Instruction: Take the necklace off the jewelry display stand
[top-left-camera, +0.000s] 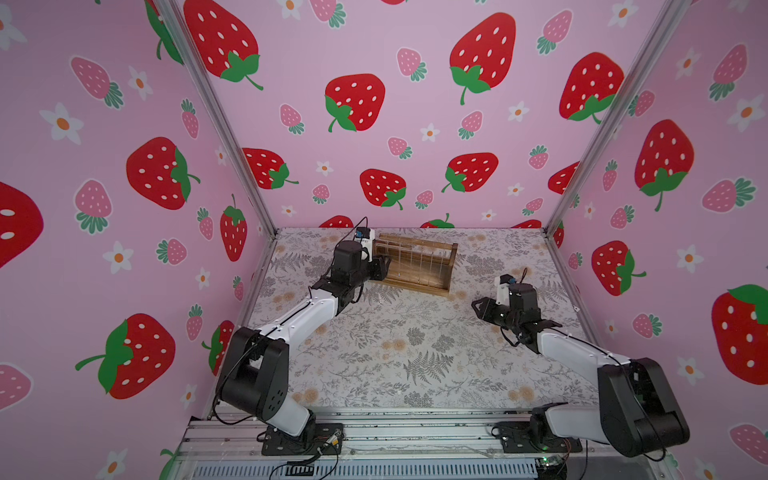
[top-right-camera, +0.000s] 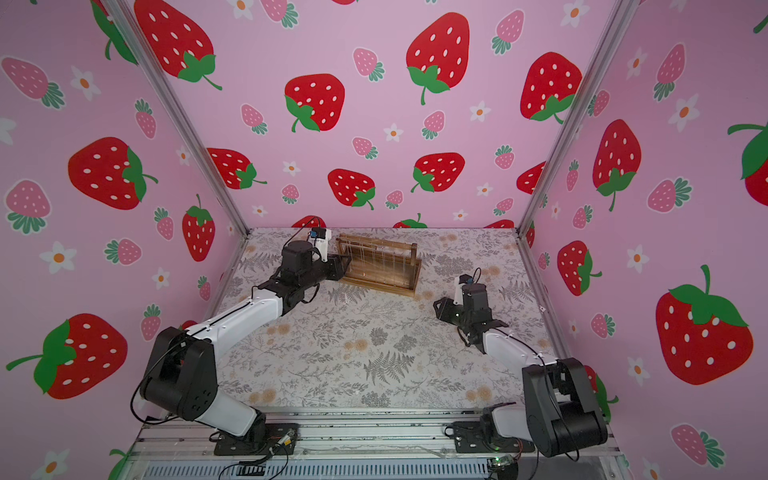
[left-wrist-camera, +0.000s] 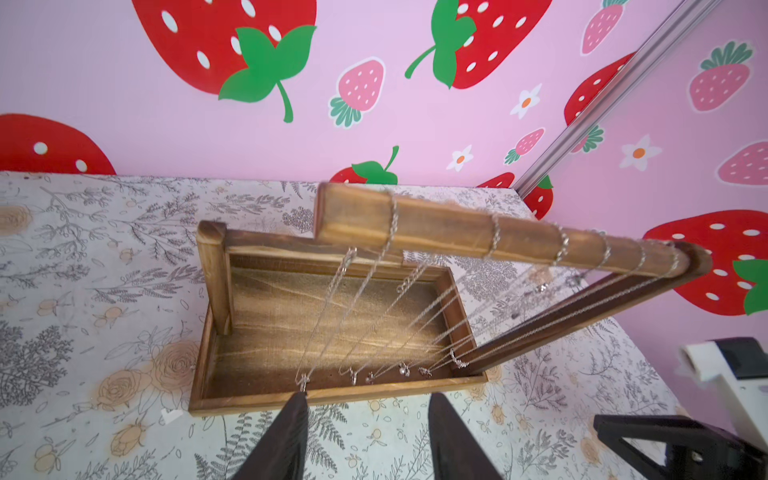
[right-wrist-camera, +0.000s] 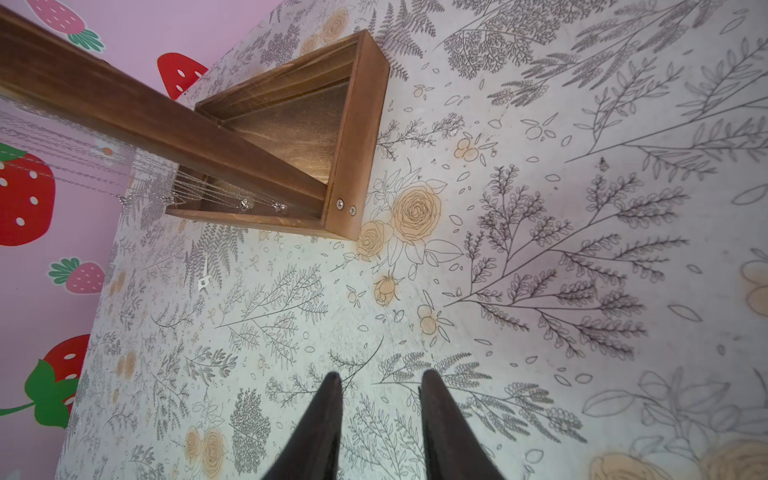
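A wooden display stand (top-left-camera: 412, 284) stands toward the back middle, with several silver necklaces (left-wrist-camera: 392, 224) draped over its top bar and hanging down into its tray. My left gripper is at the stand's left end; in the left wrist view its fingers are apart and empty, below the tray's front edge in the picture. My right gripper is to the front right of the stand, over bare table, its fingers apart with nothing between them. In the right wrist view the stand's end post and necklaces appear at the upper left.
The floral table (top-right-camera: 384, 344) is clear in front of the stand and to its sides. Strawberry-patterned walls with metal corner rails enclose the table at the back and both sides.
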